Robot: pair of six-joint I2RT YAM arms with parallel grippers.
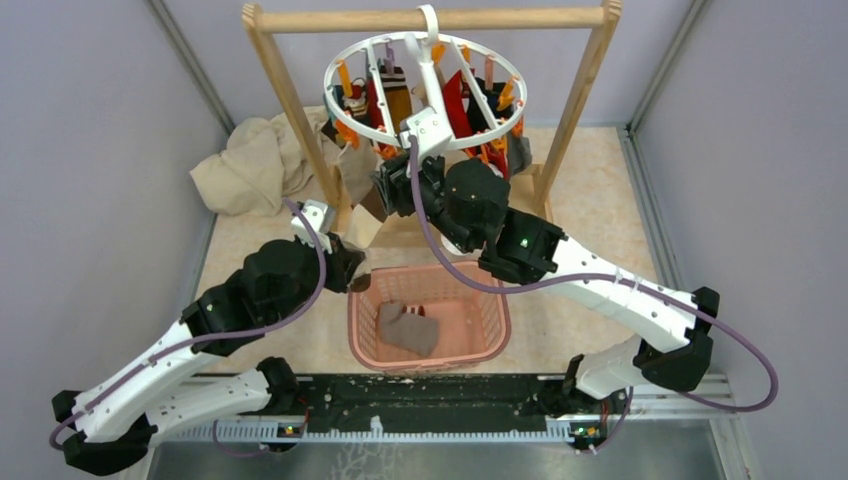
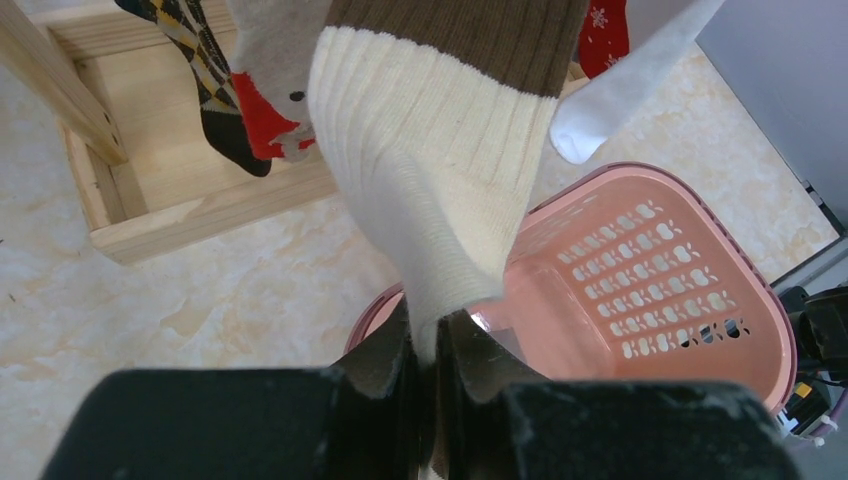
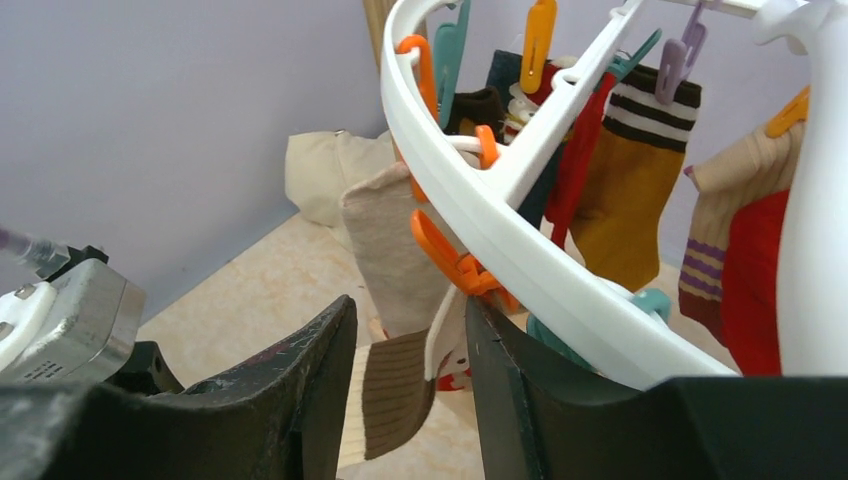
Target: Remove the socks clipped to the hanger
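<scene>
Socks hang from clips on the white round hanger [image 1: 478,45]. My left gripper is shut on a cream-and-brown sock [image 2: 430,150], which stretches upward from it. In the right wrist view my right gripper is part open just under the hanger's rim, around an orange clip [image 3: 440,245] and the top of that sock. Whether its fingers touch either is unclear. Other socks [image 3: 630,170], red, mustard, grey and striped, hang behind.
A pink basket [image 1: 500,310] with a grey sock [image 1: 405,330] inside stands below. The wooden stand [image 1: 580,80] frames the hanger, and beige cloth [image 1: 240,175] lies at left.
</scene>
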